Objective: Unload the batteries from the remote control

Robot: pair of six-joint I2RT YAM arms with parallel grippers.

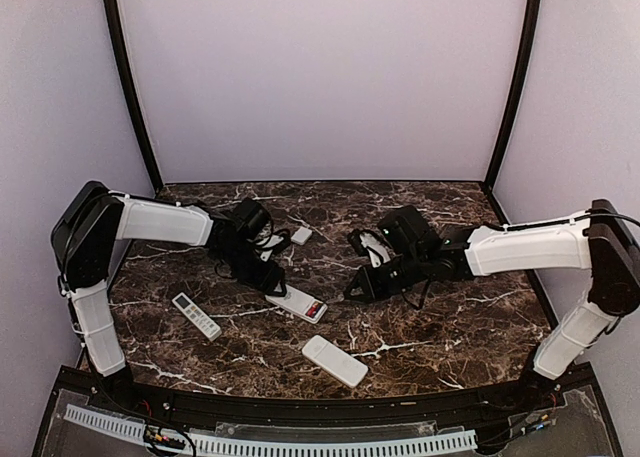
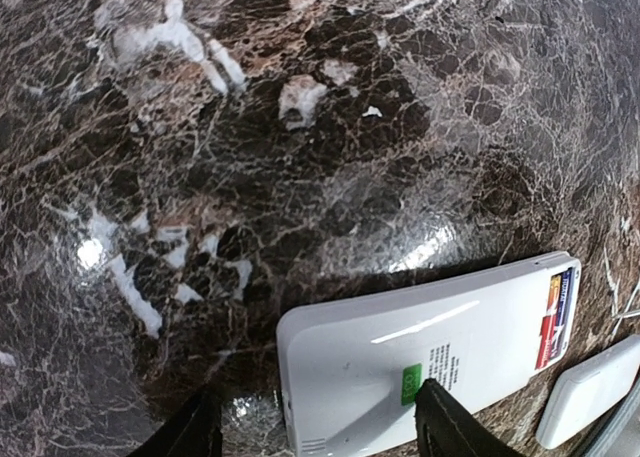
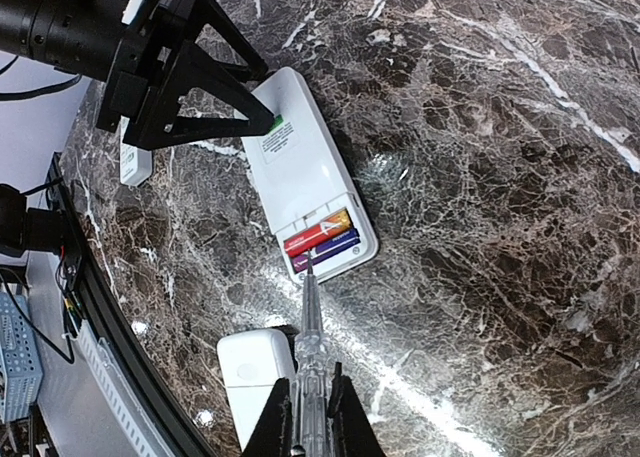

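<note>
The white remote (image 1: 300,303) lies back-up on the marble table, its compartment open with a red battery (image 3: 316,234) and a purple battery (image 3: 325,251) inside. My left gripper is part open at the remote's far end from the batteries, fingers around that end, one over the green label. My right gripper (image 1: 350,289) is shut on a thin clear plastic tool (image 3: 312,349), whose tip points at the batteries' lower side.
Another remote with buttons (image 1: 196,316) lies at left, a white remote (image 1: 334,361) at the front, and a small white piece (image 1: 301,235) behind. The table's right part is clear.
</note>
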